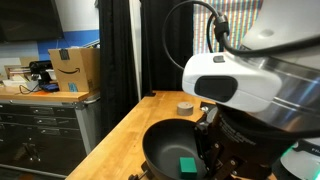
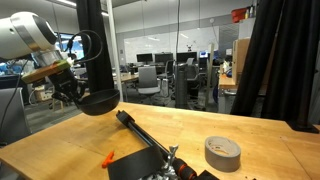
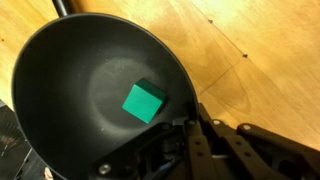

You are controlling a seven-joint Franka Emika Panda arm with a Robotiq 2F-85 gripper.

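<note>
A black pan with a green block inside fills much of the wrist view. My gripper is shut on the pan's rim at its lower right. Exterior view 2 has the pan held up above the table, clear of its surface. From exterior view 1 the block shows in the pan, and the arm covers the right side of the picture. The fingertips themselves are hard to make out.
A tape roll rests at the table's right. An orange-red object lies near the front, beside a dark bar-like fixture. The far middle of the table is bare.
</note>
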